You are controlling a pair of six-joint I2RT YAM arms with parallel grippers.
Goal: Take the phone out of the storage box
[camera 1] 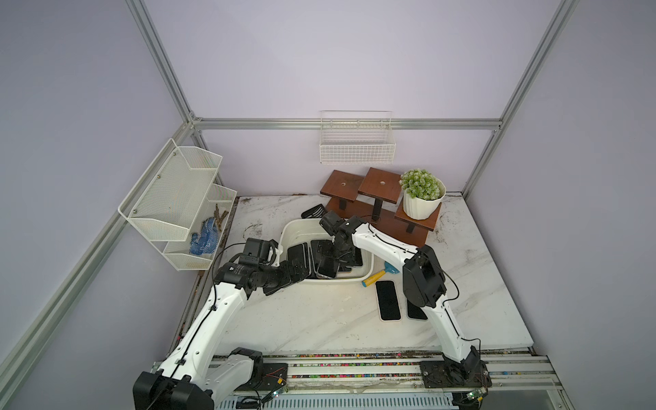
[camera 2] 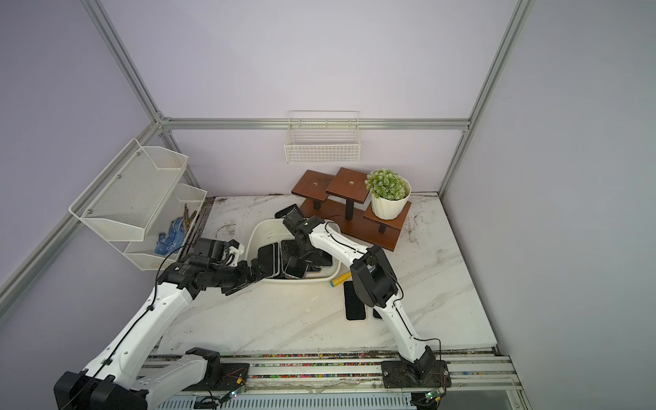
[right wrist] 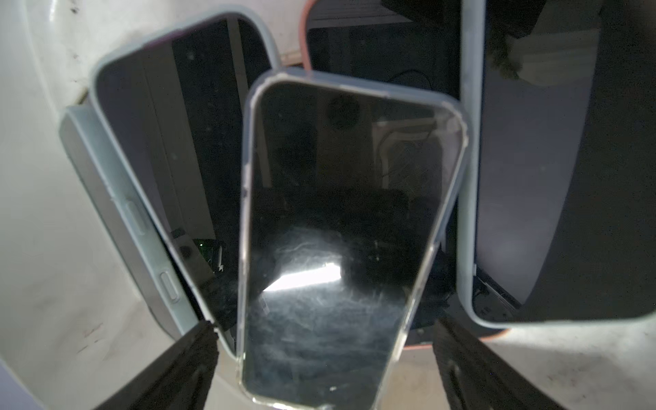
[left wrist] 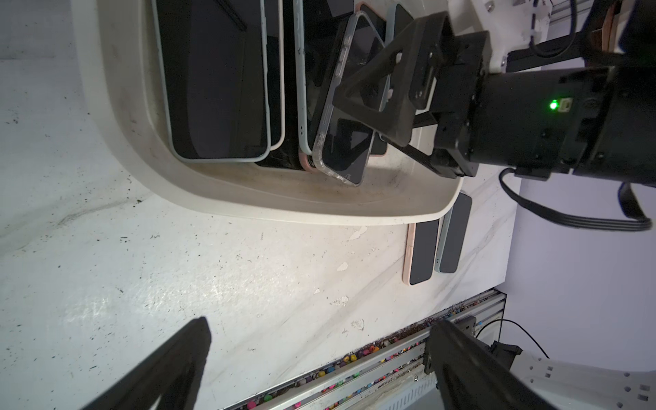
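Note:
Several phones lie loosely in the white storage box (left wrist: 225, 209). In the right wrist view a clear-cased phone (right wrist: 341, 218) rests tilted on top of others, with a grey-blue-edged phone (right wrist: 184, 123) on its left and a larger phone (right wrist: 540, 177) on its right. My right gripper is over the box, open, its two fingers to either side of the clear-cased phone's near end; whether they touch it I cannot tell. My left gripper stands open at the box's front left edge, with nothing between its fingers.
Two phones, one pink-edged (left wrist: 420, 254) and one grey-blue-edged (left wrist: 453, 232), lie on the table right of the box. A yellow-handled tool (camera 1: 373, 278) is beside it. Behind stand a brown shelf (camera 1: 379, 183) and a potted plant (camera 1: 421, 194). The front table is mostly clear.

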